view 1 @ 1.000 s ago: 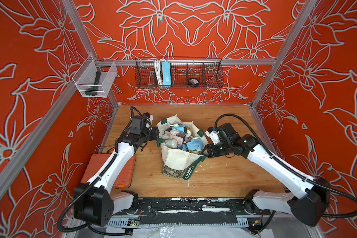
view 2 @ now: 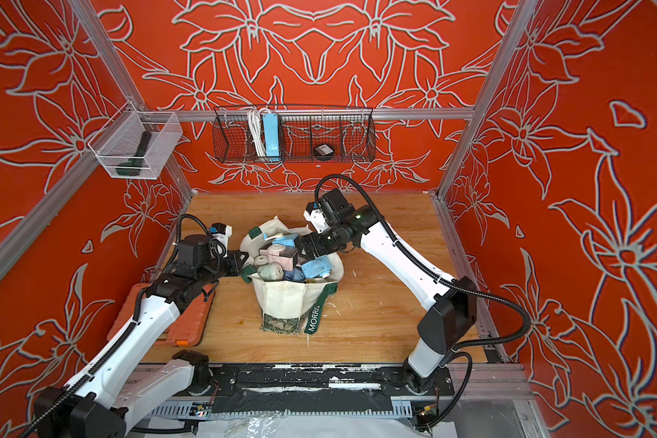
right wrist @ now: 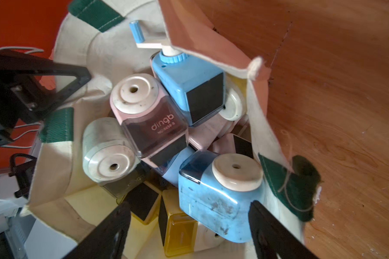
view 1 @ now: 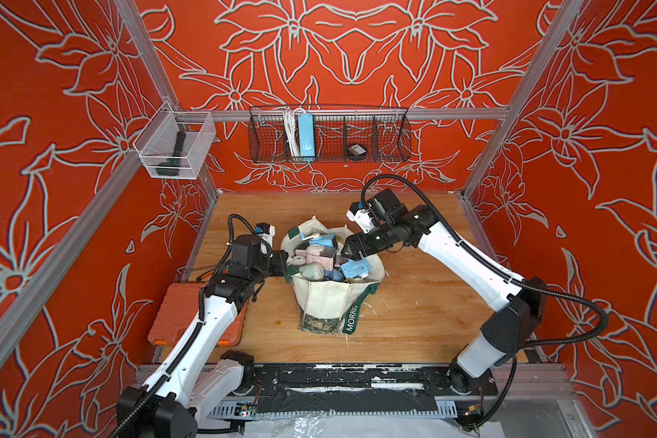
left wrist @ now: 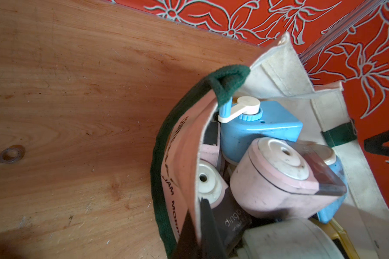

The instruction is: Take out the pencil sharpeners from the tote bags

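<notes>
The canvas tote bag [view 1: 321, 299] holds several pencil sharpeners: a blue one with a crank [right wrist: 168, 73], a pink one [right wrist: 149, 125], a pale grey one [right wrist: 103, 138], a blue one [right wrist: 211, 198] and yellow ones [right wrist: 181, 228]. My left gripper is shut at the bag's left rim, over the pink-lined fabric; whether cloth is between its fingers is unclear. My right gripper is open above the bag's right side, its fingers on either side of the blue sharpener there.
An orange case [view 1: 186, 306] lies at the table's left. A wire basket [view 1: 328, 135] and a clear bin [view 1: 175, 146] hang on the walls. The table's back and right areas are mostly clear.
My left gripper has moved left and toward the front, and the bag shifted slightly with it. My right gripper has risen and moved left, over the bag's contents.
</notes>
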